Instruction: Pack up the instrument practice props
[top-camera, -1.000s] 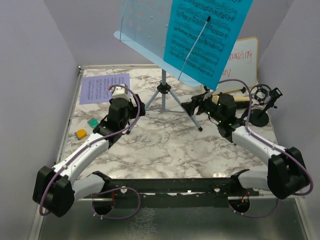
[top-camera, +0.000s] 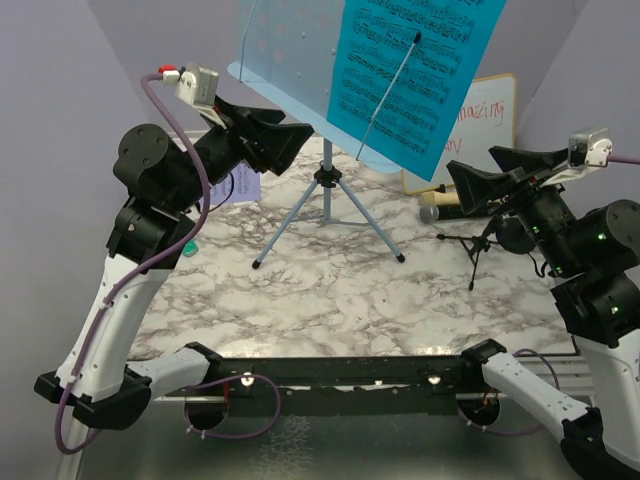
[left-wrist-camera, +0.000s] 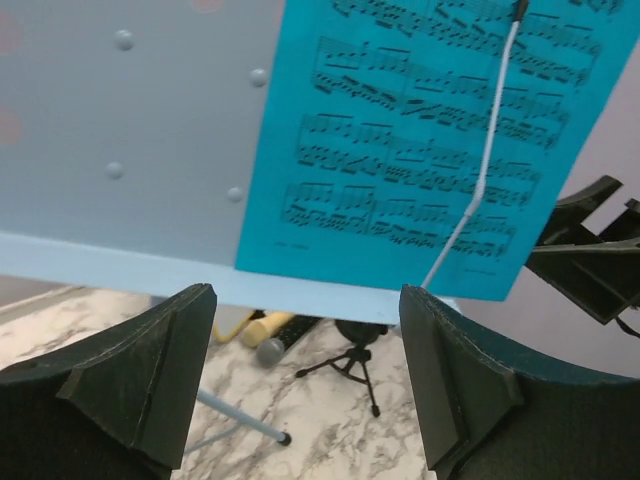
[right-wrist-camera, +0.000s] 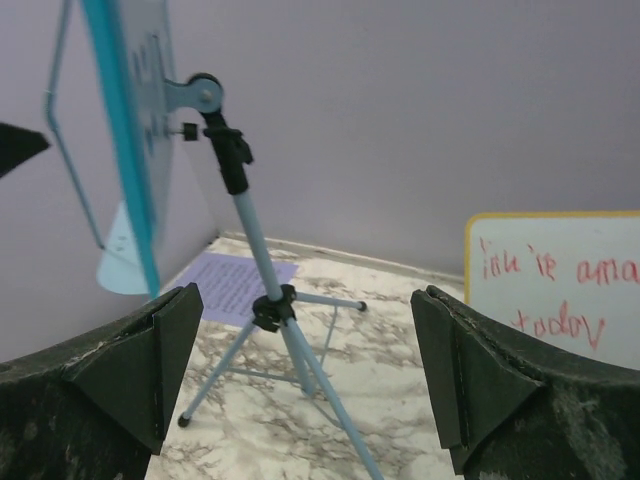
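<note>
A music stand with a pale blue desk stands on a grey tripod at the back middle of the table. On its right half a blue music sheet rests behind a thin wire page holder. My left gripper is raised just left of the desk's lower edge. In the left wrist view its fingers stand apart before the desk, with nothing gripped. To the right of the sheet, my right gripper is raised and open. In the right wrist view the desk shows edge-on.
A whiteboard with red writing leans at the back right. In front of it lie a yellowish roll and a small black tripod. A purple printed sheet lies at back left, partly behind my left arm. The table's front middle is clear.
Both arms have risen. The left gripper has come up toward the desk's lower left; the right gripper has risen and shifted right. The stand and blue sheet have not moved.
</note>
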